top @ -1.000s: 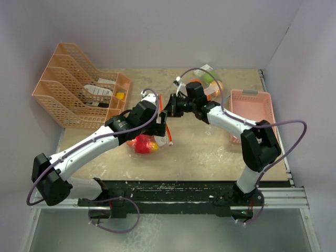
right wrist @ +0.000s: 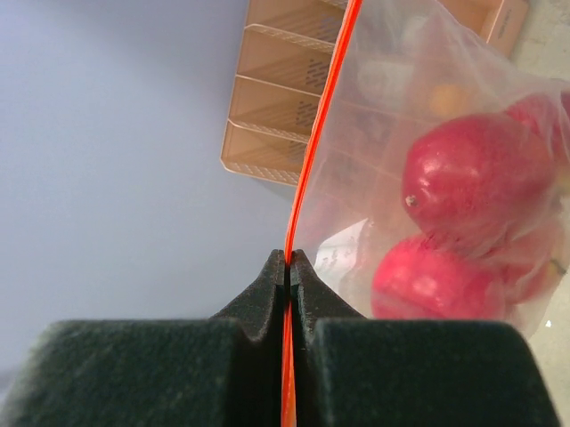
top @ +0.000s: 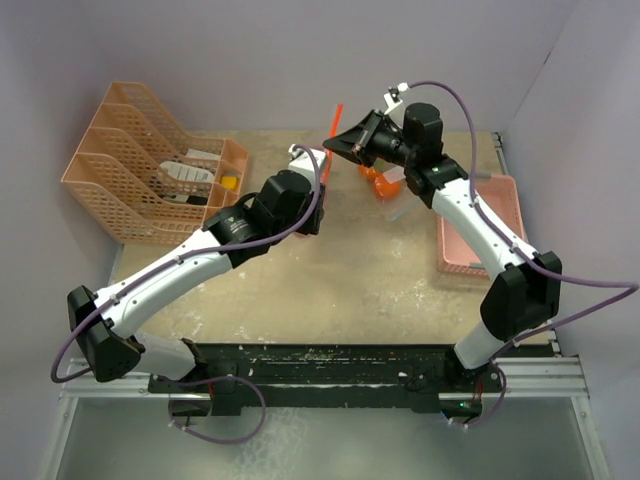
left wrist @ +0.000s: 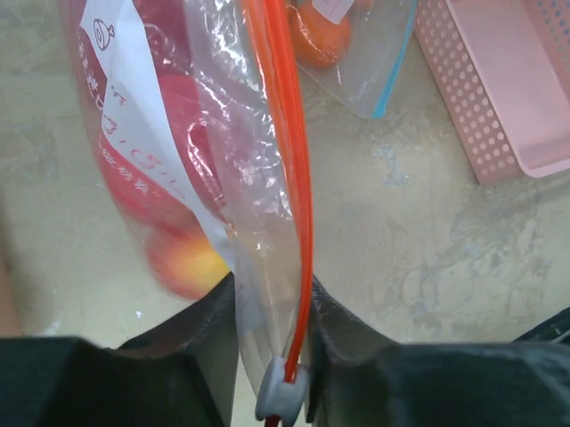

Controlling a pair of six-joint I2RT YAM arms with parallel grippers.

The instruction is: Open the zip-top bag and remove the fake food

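Note:
The zip top bag hangs upright with its orange zip edge (top: 335, 120), red fake food (right wrist: 472, 178) and a yellow-red piece (left wrist: 187, 262) inside. My right gripper (top: 340, 142) is shut on the zip edge near its top. Lower on the same edge, my left gripper (top: 312, 215) has the bag's edge and slider (left wrist: 280, 396) between its fingers; whether they are closed tight is unclear.
An orange divided rack (top: 140, 180) stands at the left, a pink basket (top: 475, 265) at the right. Another clear bag with orange food (left wrist: 321, 36) lies behind. The front of the table is clear.
Both arms have risen and moved toward the back right, lifting the bag off the table. Its zip edge now stands higher in the top view, with the food hanging below.

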